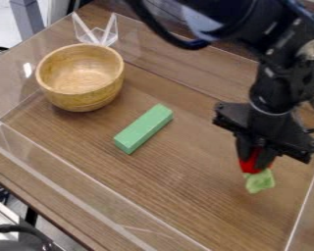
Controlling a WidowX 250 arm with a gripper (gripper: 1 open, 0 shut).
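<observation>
My gripper (258, 149) is low over the right side of the wooden table, shut on a red object (251, 159) with a pale green part (258, 181) showing beneath it. The fingertips are mostly hidden by the gripper body. A green block (144, 127) lies on the table at the middle left, apart from the gripper.
A tan wooden bowl (78, 76) sits at the upper left, with a clear plastic stand (97, 31) behind it. The table's front is clear. Dark cables lie off the left edge.
</observation>
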